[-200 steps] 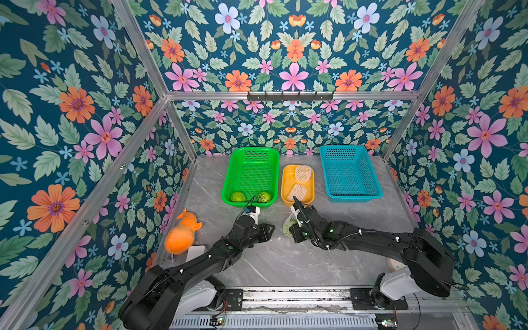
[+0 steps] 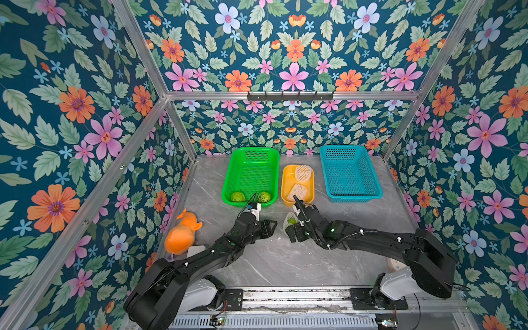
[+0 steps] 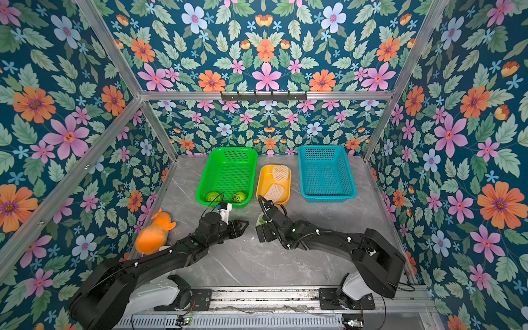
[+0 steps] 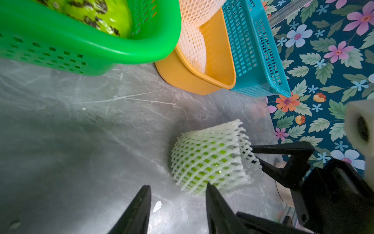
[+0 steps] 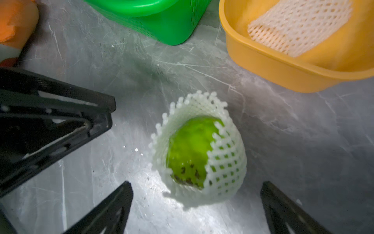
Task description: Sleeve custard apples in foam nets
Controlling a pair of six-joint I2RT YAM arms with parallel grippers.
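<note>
A custard apple [image 5: 190, 152] lies on the table inside a white foam net [image 5: 228, 171], its bare green top showing through the net's open end in the right wrist view. My right gripper is open, its fingers standing apart on either side of the netted fruit; I cannot tell if they touch it. In the left wrist view the net [image 4: 206, 156] covers the fruit's side, with the right gripper's fingers at its open end. My left gripper is part open and empty, a little left of the net. Two bare custard apples [image 2: 237, 196] sit in the green basket [image 2: 250, 165].
The yellow basket [image 2: 285, 189] holds loose foam nets [image 2: 302, 173]. Right of it stands an empty blue basket [image 2: 352, 189]. An orange plush toy [image 2: 181, 235] lies at the left. The table's front middle is clear.
About a second ago the net was more visible beside the right gripper, which now hides more of it. My left arm has shifted only slightly.
</note>
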